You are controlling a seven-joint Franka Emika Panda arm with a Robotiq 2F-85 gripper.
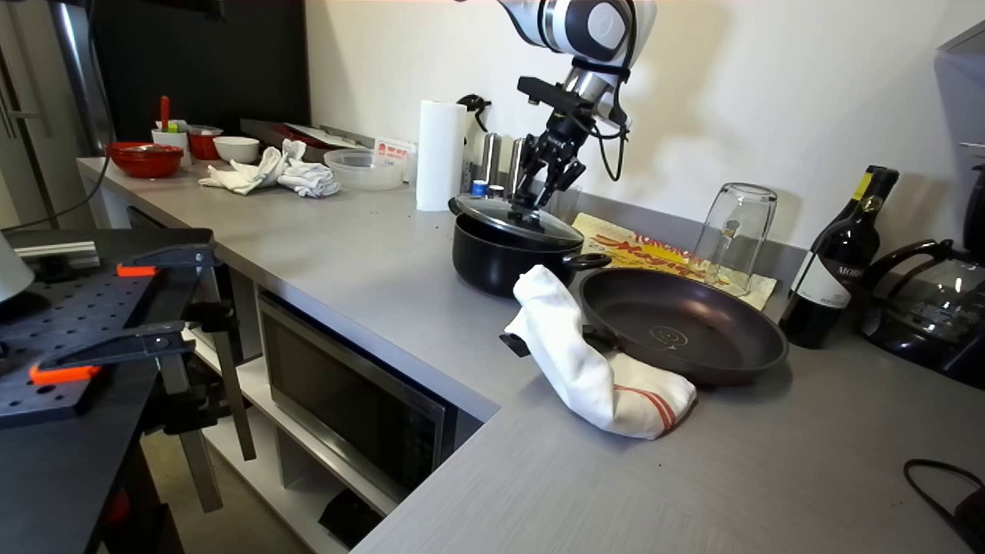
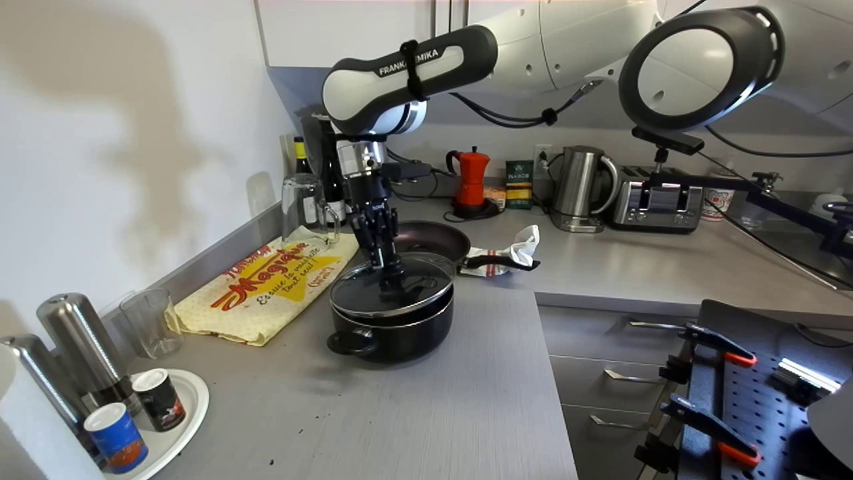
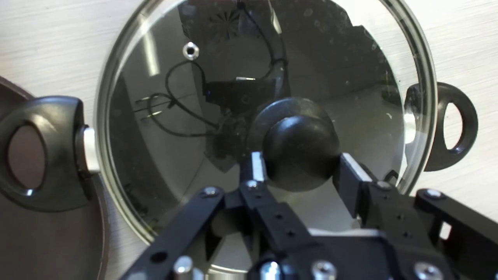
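My gripper is shut on the round black knob (image 3: pixel 301 144) of a glass lid (image 3: pixel 219 154), one finger on each side. The lid (image 2: pixel 376 289) sits a little above the black pot (image 2: pixel 412 340), slightly tilted, and a dark gap shows between its rim and the pot in exterior view 2. In exterior view 1 the pot (image 1: pixel 494 263) stands on the counter beneath the lid (image 1: pixel 554 226). Both pot handles stick out past the lid in the wrist view. The inside of the pot is hidden.
A frying pan (image 1: pixel 683 323) stands close beside the pot, with a white towel (image 1: pixel 572 360) at its handle. By the wall, a glass mug (image 1: pixel 739 231) stands on a yellow printed cloth (image 2: pixel 272 280). Free counter (image 2: pixel 472 408) lies in front of the pot.
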